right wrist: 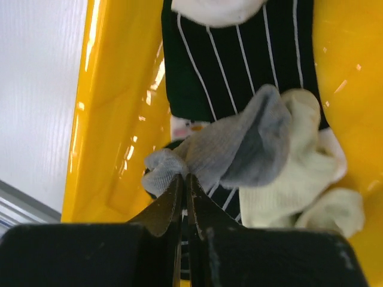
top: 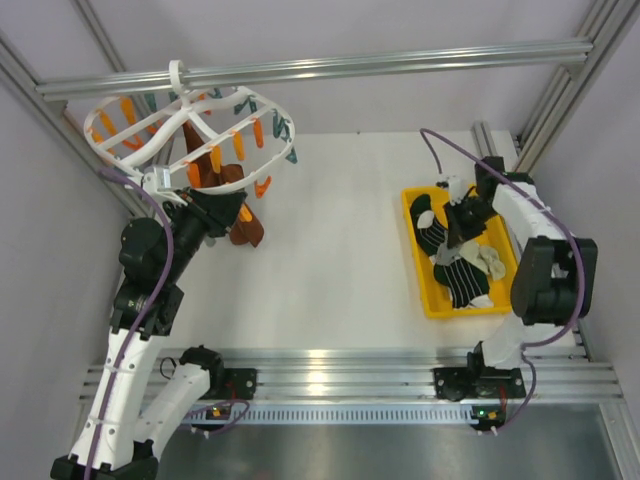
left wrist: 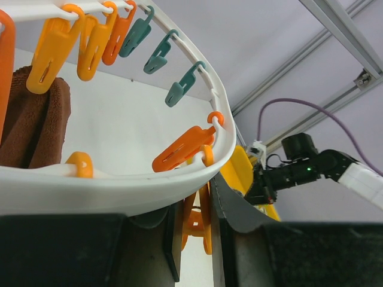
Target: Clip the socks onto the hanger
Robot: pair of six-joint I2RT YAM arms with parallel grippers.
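A white oval hanger (top: 270,105) with orange and green clips hangs from the metal bar at upper left. Brown cloth, apparently a sock (top: 247,230), dangles from it. At the hanger's near rim my left gripper is shut on an orange clip (left wrist: 206,218); no sock shows in that clip. Over the yellow bin my right gripper is shut, its tips pinching the edge of a grey sock (right wrist: 218,143). The grey sock (top: 446,256) droops beneath the fingers, above dark striped socks (right wrist: 233,66) and cream socks (right wrist: 293,185).
The yellow bin (top: 430,300) stands at the right of the white table, its walls rising around the socks. Between bin and hanger the tabletop (top: 330,240) is clear. A metal bar (top: 390,67) crosses overhead at the back.
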